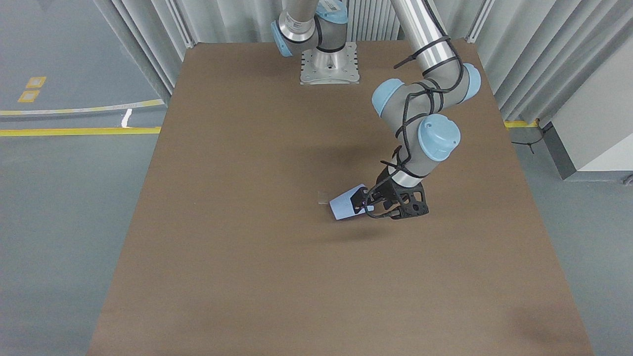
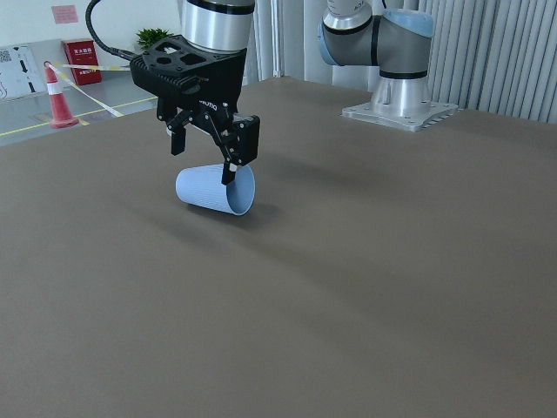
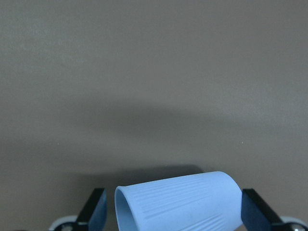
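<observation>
A light blue ribbed cup (image 1: 344, 204) lies on its side on the brown table (image 1: 249, 267). My gripper (image 2: 202, 164) is open just over it, tilted, one finger near the cup's rim in the left view, which shows the cup (image 2: 204, 187) with its mouth facing right. In the wrist view the cup (image 3: 178, 204) lies low between the two dark fingers, with its mouth toward the left finger. Whether a finger touches it I cannot tell.
My own arm (image 1: 329, 64) stands on a metal plate at the table's back edge. The rest of the tabletop around the cup is bare.
</observation>
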